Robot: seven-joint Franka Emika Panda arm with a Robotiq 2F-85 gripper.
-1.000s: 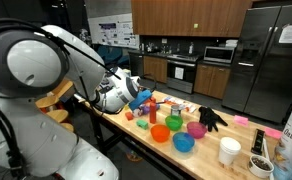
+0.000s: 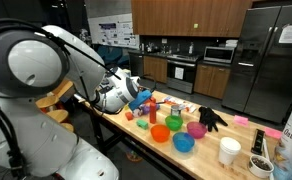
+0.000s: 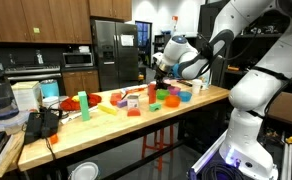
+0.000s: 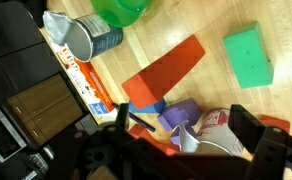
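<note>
My gripper hangs over the table with its two dark fingers set wide apart, open. No object is clearly gripped. Under and between the fingers in the wrist view lie a purple block (image 4: 182, 113) and a white-and-red cup (image 4: 218, 131). Farther ahead rest a red block (image 4: 166, 72) and a green block (image 4: 248, 56). A grey metal can (image 4: 92, 38) and a green bowl (image 4: 121, 8) are at the upper left. From the side, the gripper (image 2: 139, 99) is above the table's far-left part, near a red bottle (image 2: 153, 113).
An orange bowl (image 2: 160, 133), a blue bowl (image 2: 183, 143) and a pink bowl (image 2: 196, 130) stand close together. Farther right are a black glove (image 2: 212, 118) and a white cup (image 2: 229, 150). In the other exterior view, the table's near left (image 3: 81, 135) has a black device and a green block.
</note>
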